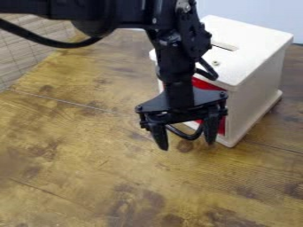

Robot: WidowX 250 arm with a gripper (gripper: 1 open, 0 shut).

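Note:
My black gripper [185, 133] hangs over the wooden table, its two fingers open and pointing down just in front of a white box [254, 80] on the right. A red panel [207, 85] on the box's front shows behind the arm and is largely hidden by it. I see a thin black curved piece between the fingers.
The wooden table [83, 168] is bare to the left and in front. A woven light surface [24, 58] lies at the upper left, beyond the table edge. A pale wall or panel stands behind the box.

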